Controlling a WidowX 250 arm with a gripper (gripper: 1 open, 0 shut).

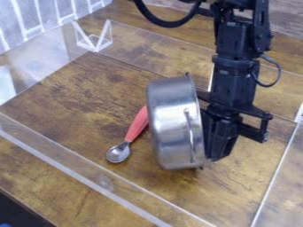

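A steel pot [175, 124] is tipped up on its side in the middle of the camera view, its rim toward the right. My black gripper [221, 133] is at the pot's right, low over the wooden floor, its tips partly hidden by the pot; the thin rim may be at its fingers, but I cannot see what, if anything, is between them. A spoon with a red handle [137, 124] lies left of the pot, its steel bowl [119, 152] toward the front.
A clear plastic corner piece stands at the back left beside a white slatted wall [27, 16]. The wooden floor [66, 106] is bare at the left and front right. Clear edges run along the front and right.
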